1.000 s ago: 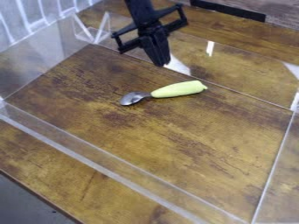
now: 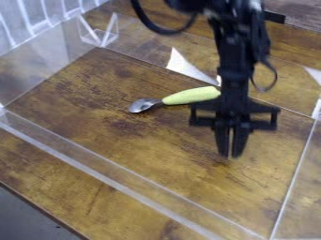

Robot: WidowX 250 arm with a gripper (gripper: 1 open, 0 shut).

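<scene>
A spoon with a pale green handle (image 2: 191, 96) and a metal bowl (image 2: 141, 105) lies on the wooden surface near the middle of the camera view. My black gripper (image 2: 231, 150) is low over the surface to the right of and below the spoon, blurred, its fingers pointing down. How far apart the fingers stand is hard to tell; nothing clearly shows between them.
Clear acrylic walls (image 2: 126, 183) enclose the wooden work area on the sides. The surface left of and below the spoon is bare. A white slatted rail stands at the top left.
My gripper has swept from the upper middle, past the spoon's handle, down and to the right toward the surface. The spoon looks unmoved.
</scene>
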